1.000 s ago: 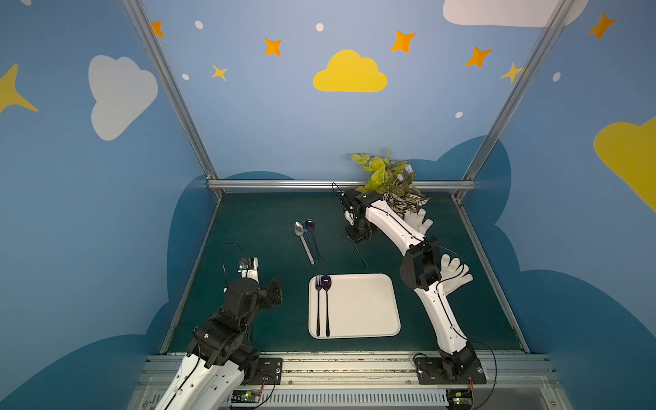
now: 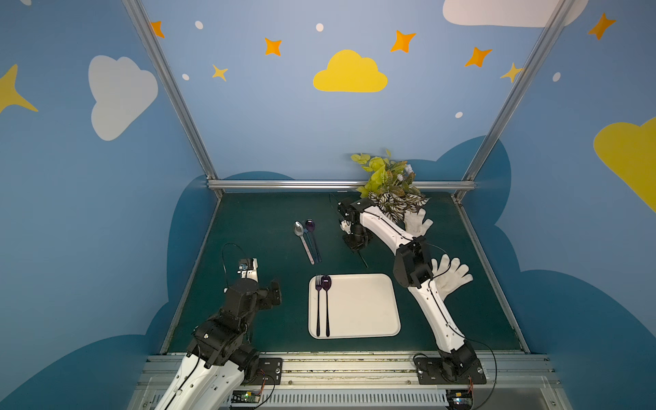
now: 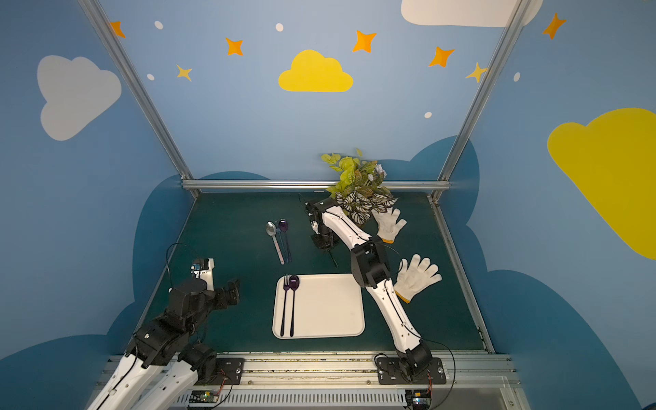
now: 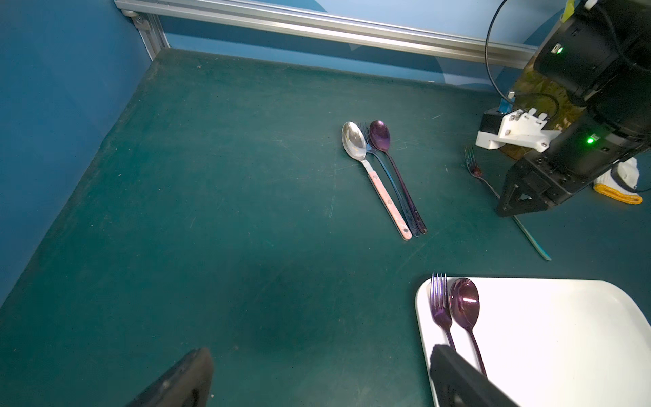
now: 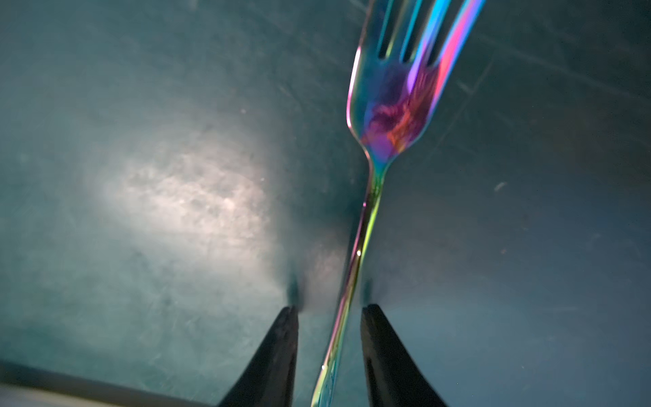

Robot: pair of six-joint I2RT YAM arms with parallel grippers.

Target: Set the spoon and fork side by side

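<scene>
A shiny rainbow-tinted fork (image 5: 390, 122) lies on the green table behind the tray. My right gripper is open just over it, one finger on each side of the slim handle, not gripping it. On the left of the white tray (image 2: 365, 307), a purple fork (image 4: 440, 308) and a purple spoon (image 4: 465, 305) lie side by side. Farther back, a silver spoon with a pink handle (image 4: 386, 200), a blue fork (image 4: 388, 175) and a dark purple spoon (image 4: 403, 186) lie close together. My left gripper stands open and empty left of the tray.
Two white gloves (image 2: 451, 275) lie at the right, one partly behind the right arm. A leafy plant (image 2: 389, 181) stands at the back edge. The tray's middle and right are bare, and the table's left side is clear.
My right arm has shifted slightly left and lower, covering more of the rainbow fork. The left arm, the tray and its cutlery have stayed put.
</scene>
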